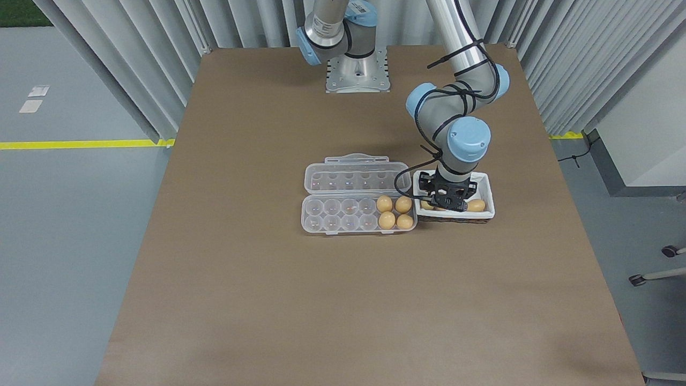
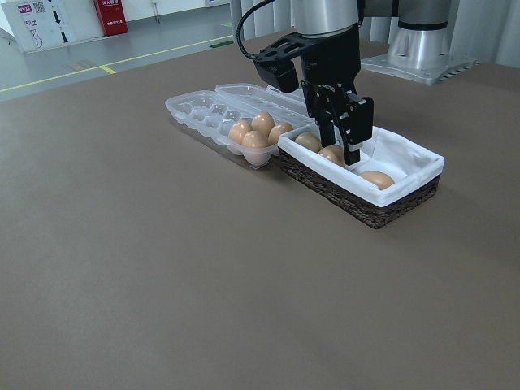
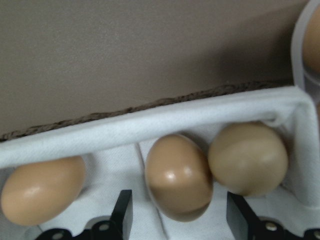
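Observation:
My gripper is open, its two black fingers either side of a brown egg [image 3: 178,175] in the white cloth-lined basket [image 2: 366,203]. A paler egg [image 3: 248,158] lies to that egg's right, another egg [image 3: 42,190] to the left, both in the basket. From the side, the gripper [image 2: 341,146] hangs low over the basket. A clear plastic egg carton [image 1: 331,222] lies open beside the basket, with several eggs [image 1: 387,220] in its cups at the basket end and the other cups empty.
The brown tabletop [image 1: 347,289] is clear in front and to the left. My own arm [image 1: 357,45] stands at the back of the table, in front of grey curtains.

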